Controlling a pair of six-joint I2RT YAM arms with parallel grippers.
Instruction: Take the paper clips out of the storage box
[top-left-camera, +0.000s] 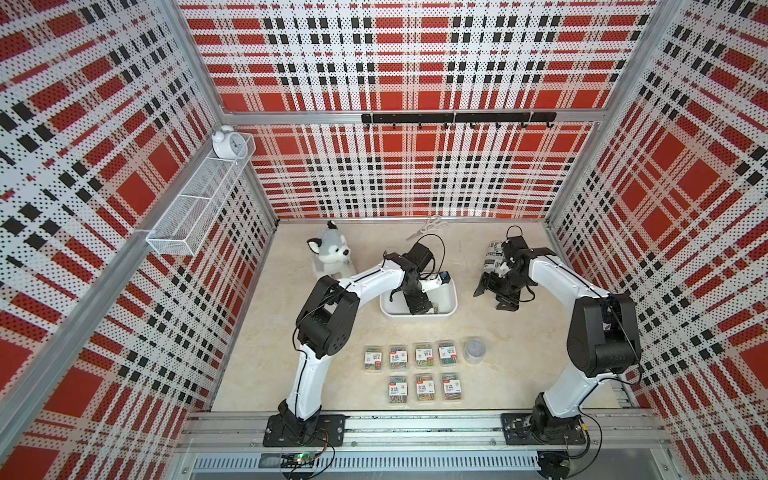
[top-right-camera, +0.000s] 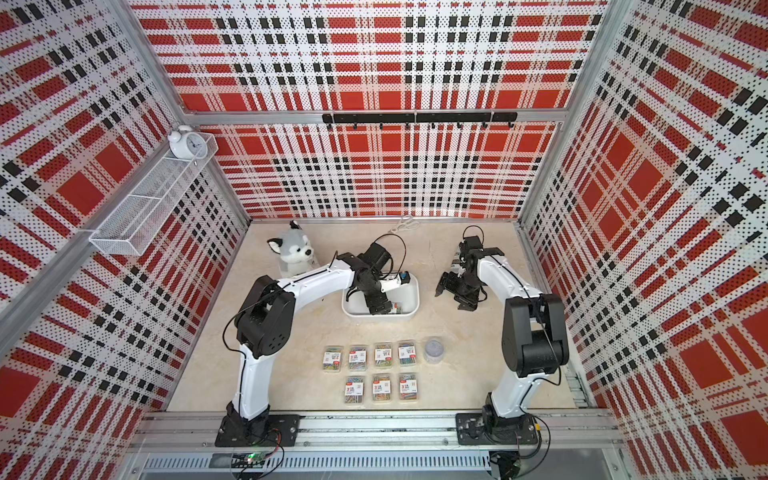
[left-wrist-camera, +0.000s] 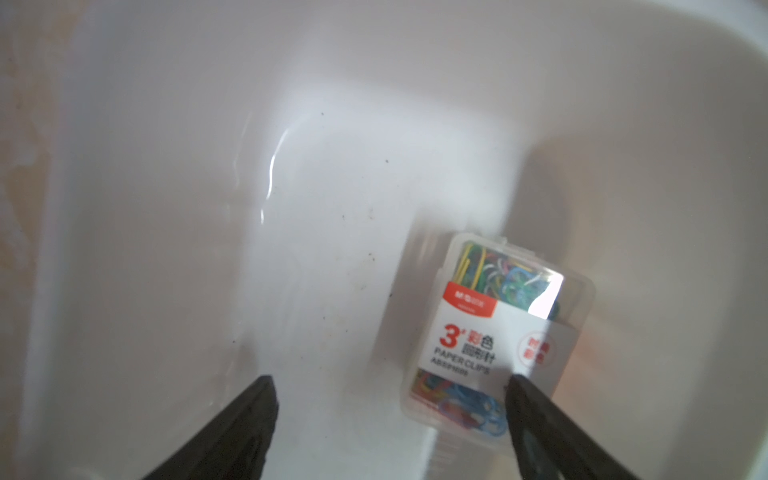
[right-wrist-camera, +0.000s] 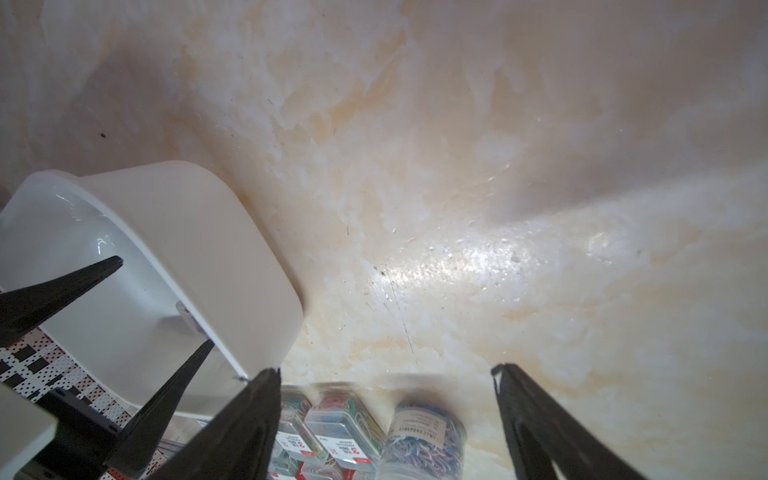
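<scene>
Inside the white storage box (top-left-camera: 448, 304) lies a paper-clip case (left-wrist-camera: 500, 336) with coloured clips, near the box's side in the left wrist view. My left gripper reaches into the box, fingers apart, the right finger over the case's lower right; nothing shows held. In the top views my left gripper covers much of the box. My right gripper is open above bare table to the right of the box, empty.
Several clip cases (top-left-camera: 423, 357) stand in two rows in front of the box, with a round tub (top-left-camera: 474, 349). A plush husky (top-left-camera: 329, 252) sits back left, scissors (top-left-camera: 428, 226) at the back. The front right table (top-left-camera: 528, 352) is clear.
</scene>
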